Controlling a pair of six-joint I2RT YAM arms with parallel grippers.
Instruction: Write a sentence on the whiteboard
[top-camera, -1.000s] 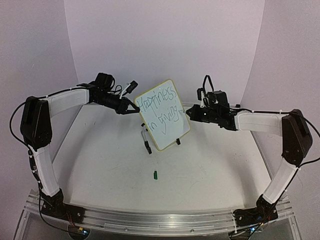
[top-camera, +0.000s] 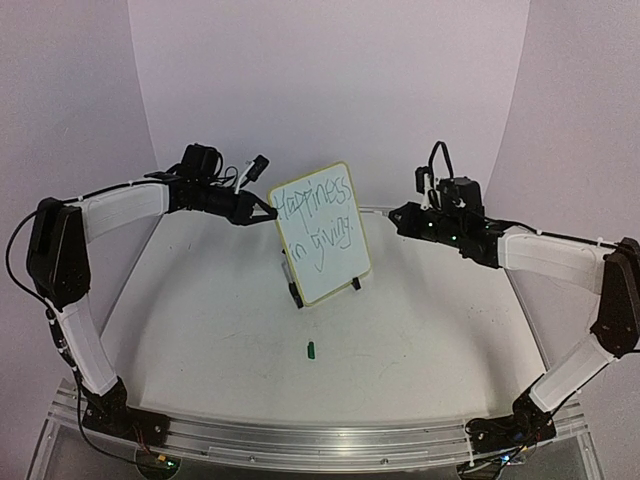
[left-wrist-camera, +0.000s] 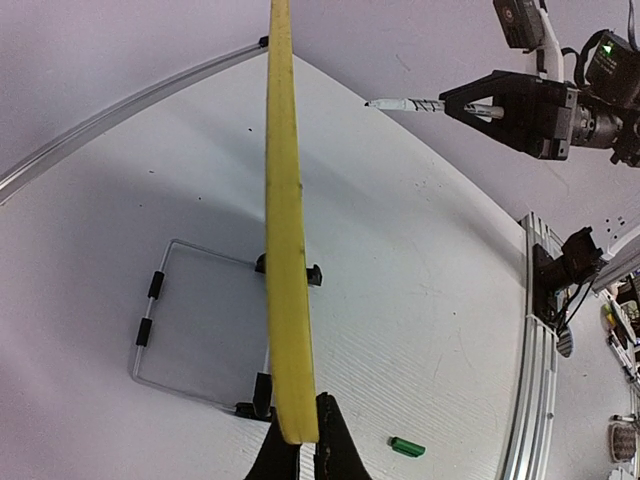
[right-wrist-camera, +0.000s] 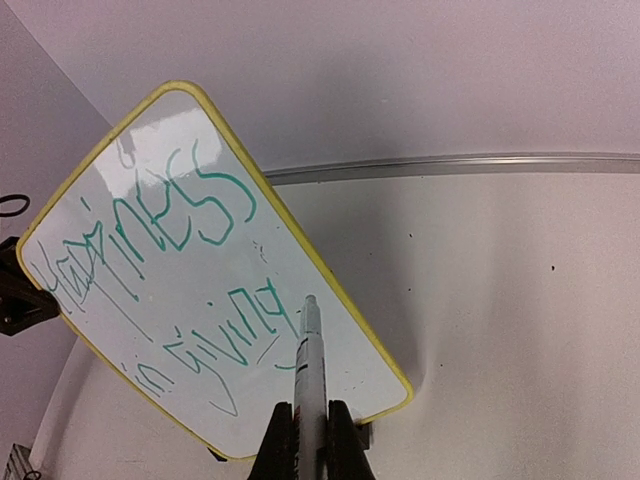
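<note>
A yellow-framed whiteboard (top-camera: 328, 262) is held up at a tilt, with "Happiness in giving." written on it in green. At its left edge my left gripper (top-camera: 274, 213) is shut on the frame; in the left wrist view the yellow edge (left-wrist-camera: 287, 250) rises from between the fingers. My right gripper (top-camera: 392, 214) is to the right of the board, shut on a white marker (right-wrist-camera: 311, 370). The marker's tip points left, apart from the board, as the left wrist view shows.
A small green cap (top-camera: 311, 350) lies on the table in front of the board. Below and behind the board is a wire stand (left-wrist-camera: 190, 395) with black clips. The table (top-camera: 430, 350) is otherwise mostly clear.
My right gripper has drawn back to the right with the marker, away from the board. The board has swung slightly left and become more upright with my left gripper.
</note>
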